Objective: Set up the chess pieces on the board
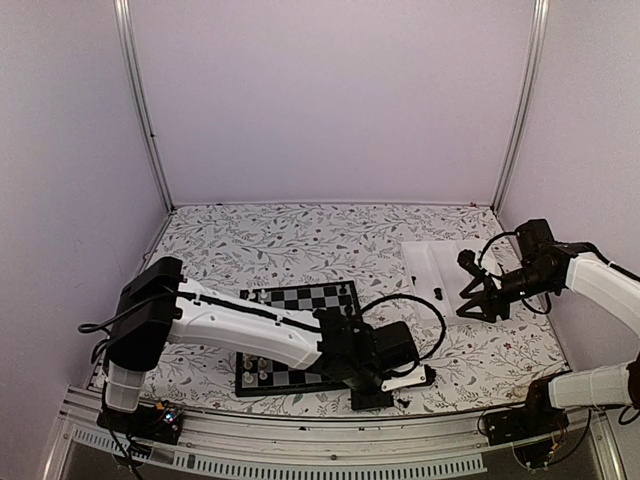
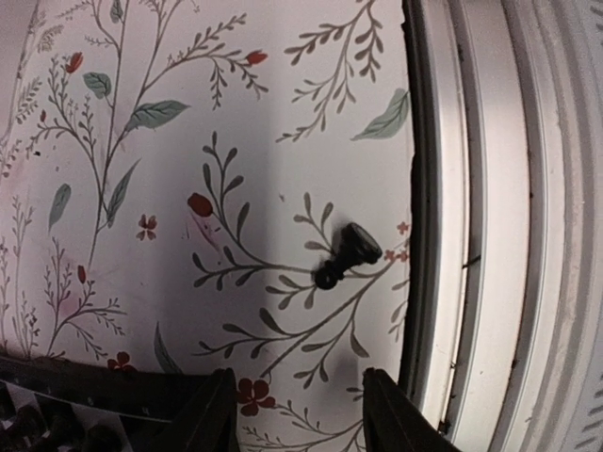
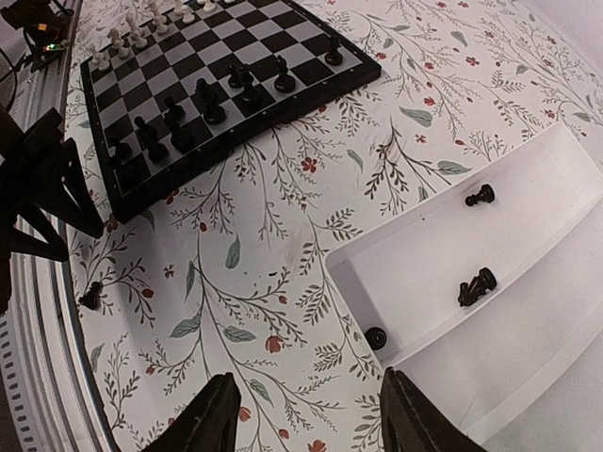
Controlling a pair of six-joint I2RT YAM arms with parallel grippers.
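The chessboard [image 3: 203,56] holds white pieces on one side and black ones on the other. A black piece lies on its side on the cloth near the front edge, just beyond the open fingers of my left gripper, which hangs low over it; the same piece [image 3: 91,296] shows in the right wrist view. My right gripper stands open above the white tray [image 3: 424,235], nothing between its fingers. The tray holds black pieces: a small one [image 3: 480,195], a larger one [image 3: 476,287] and another piece [image 3: 375,337].
The table's front rail [image 2: 452,141] runs close beside the lying piece. Patterned cloth behind the board is clear. The tray sits to the right of the board, with a second compartment empty where visible.
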